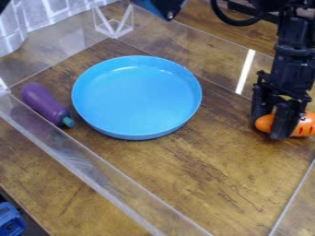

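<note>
A black robot gripper (278, 116) reaches down at the right edge over an orange object (300, 124), its fingers around it; whether it is shut on the object I cannot tell. A large blue plate (135, 95) lies in the middle left of the wooden surface. A purple eggplant-like object (47, 104) with a green tip lies at the left.
Clear plastic walls border the wooden surface (160, 184). A blue object (7, 219) sits at the lower left corner. The area below the plate is free.
</note>
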